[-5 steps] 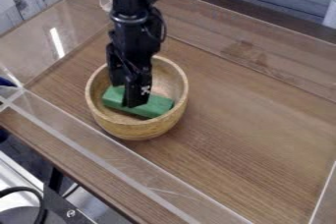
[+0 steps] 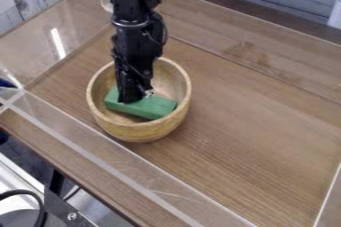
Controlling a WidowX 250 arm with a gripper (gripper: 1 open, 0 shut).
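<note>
A light wooden bowl (image 2: 167, 125) sits left of centre on the wooden table, with a green block (image 2: 150, 109) lying inside it. My black gripper (image 2: 130, 93) reaches down from above into the bowl, its tips low at the block's upper left end. The gripper looks shut; whether anything is between its fingertips is too small and dark to tell.
The table (image 2: 253, 121) is bare to the right. Clear plastic edging runs along the lower left, with a black cable (image 2: 47, 196) beyond it. A white wall or panel stands at the back.
My gripper has stayed down in the bowl, at the green block, over the last second. The bowl has stayed about in place.
</note>
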